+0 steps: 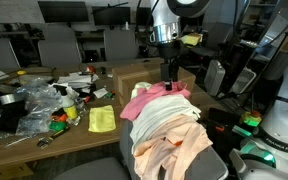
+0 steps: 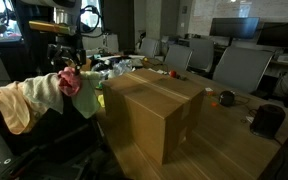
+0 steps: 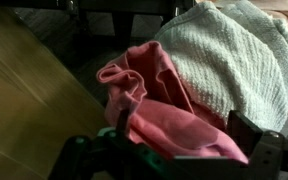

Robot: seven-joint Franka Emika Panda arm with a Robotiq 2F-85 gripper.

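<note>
My gripper points down over a pink cloth (image 3: 169, 122), its dark fingers apart at the lower left and lower right of the wrist view. The fingers are open; I cannot tell whether the fingers touch the fabric. In the first exterior view the gripper (image 1: 170, 77) is just above the pink cloth (image 1: 144, 101), which lies draped over a chair back. Beside it hang a white towel (image 1: 166, 121) and a peach cloth (image 1: 172, 152). The white towel (image 3: 219, 65) fills the upper right in the wrist view.
A large cardboard box (image 2: 149, 108) stands on the wooden table close to the chair. On the table lie a yellow cloth (image 1: 102, 119) and a clutter of plastic bags (image 1: 46, 100). Tabletop (image 2: 229, 130) with a few small dark objects on it shows beyond the box.
</note>
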